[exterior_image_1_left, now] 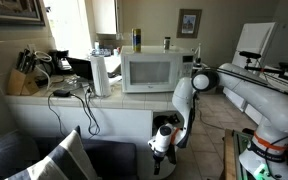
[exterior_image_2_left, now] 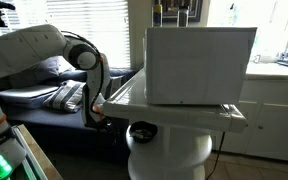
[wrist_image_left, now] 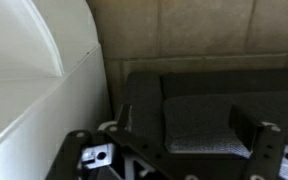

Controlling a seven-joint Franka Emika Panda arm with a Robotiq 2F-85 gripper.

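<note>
My gripper shows its dark fingers at the lower left and lower right of the wrist view, spread wide apart. Between them is only a dark, padded-looking surface [wrist_image_left: 206, 120], and nothing is held. In exterior view 1 the hand [exterior_image_1_left: 164, 140] hangs low beside the dark sofa [exterior_image_1_left: 112, 160], below counter height. Exterior view 2 has the arm bent down near the sofa; the fingertips are too dark there to make out.
A white curved panel [wrist_image_left: 59, 110] fills the wrist view's left side. A white microwave [exterior_image_2_left: 199, 65] stands on the counter, with a black round pan [exterior_image_2_left: 142, 132] below it. Cables [exterior_image_1_left: 87, 110] hang down the counter front. Tiled floor lies open at right.
</note>
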